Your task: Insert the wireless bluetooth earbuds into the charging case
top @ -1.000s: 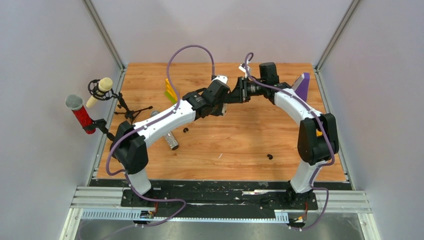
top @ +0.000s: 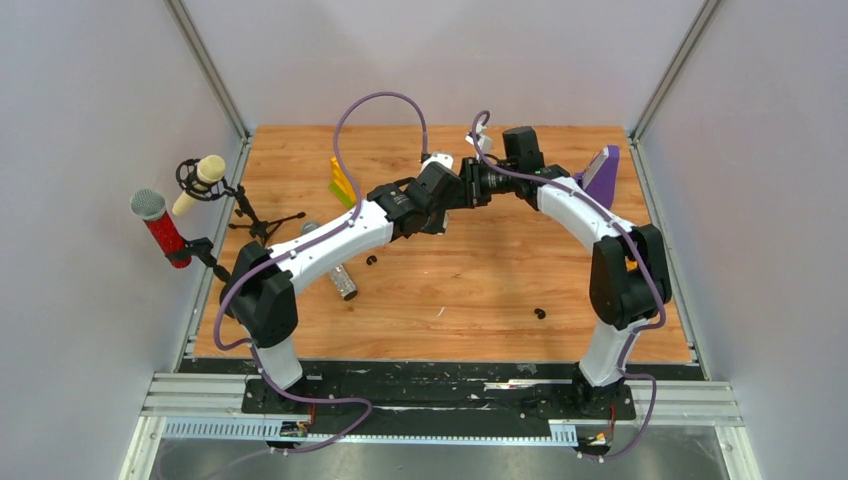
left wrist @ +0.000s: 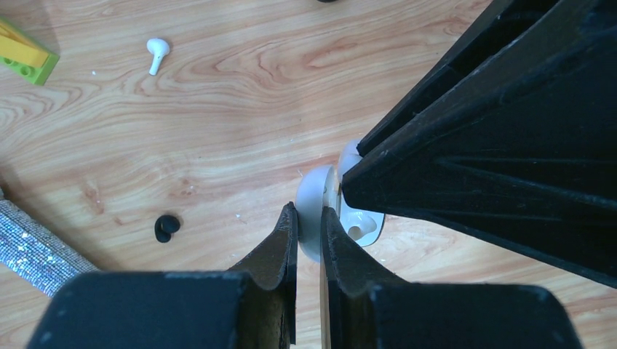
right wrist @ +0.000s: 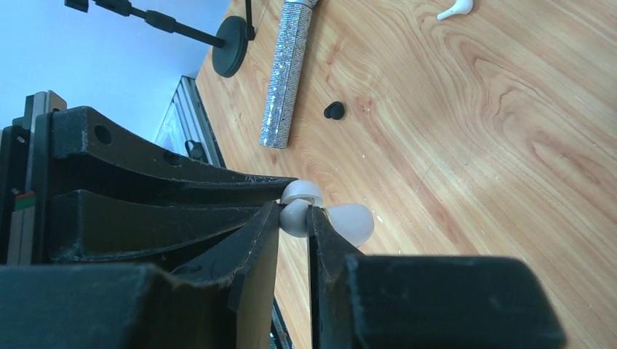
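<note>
Near the table's middle the two grippers meet. My left gripper is shut on the white charging case [left wrist: 358, 222], whose lid is raised, showing earbud wells. My right gripper's black fingers reach over the case's top in the left wrist view. In the right wrist view, the tips of my right gripper are at a white rounded piece; whether they grip it is unclear. A loose white earbud [left wrist: 158, 51] lies on the table [left wrist: 218, 116].
A glittery microphone [left wrist: 40, 247], small black pieces [left wrist: 166, 227] and a yellow-green toy [left wrist: 25, 54] lie on the left. Microphones on stands [top: 165, 230] are at the left edge. The front middle is mostly clear.
The right arm has moved slightly left toward the case. The left arm looks almost unchanged.
</note>
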